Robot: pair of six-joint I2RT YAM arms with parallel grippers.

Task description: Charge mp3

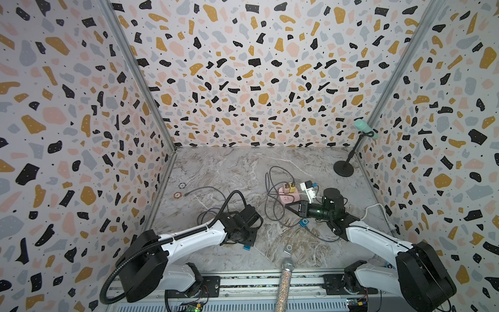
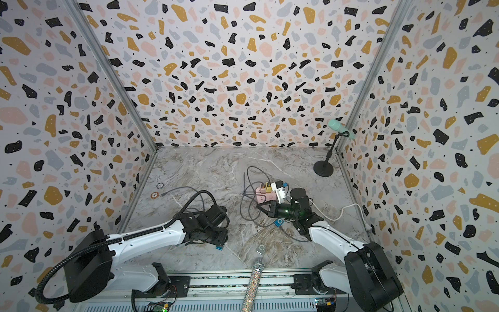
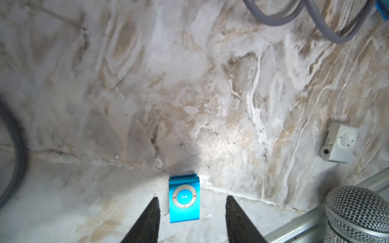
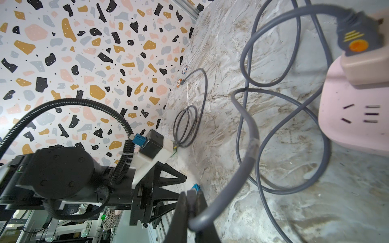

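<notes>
A blue mp3 player [image 3: 184, 211] lies on the marble surface just ahead of my left gripper, whose fingers stand apart with nothing between them. A silver mp3 player [image 3: 339, 150] lies to the right of it. My right gripper is shut; a grey cable [image 4: 243, 170] passes across its fingertips, and I cannot tell if it is held. Another blue player [image 1: 303, 222] lies below the right gripper in the top left view. A pink power strip [image 4: 348, 117] with a plug [image 4: 357, 36] in it sits beside that gripper.
Grey cable coils [image 1: 208, 213] lie at left, near two small round objects [image 1: 177, 195]. A black stand [image 1: 343, 168] with a mint top is at back right. A glittery microphone [image 3: 356, 206] is at the front edge. The back middle is clear.
</notes>
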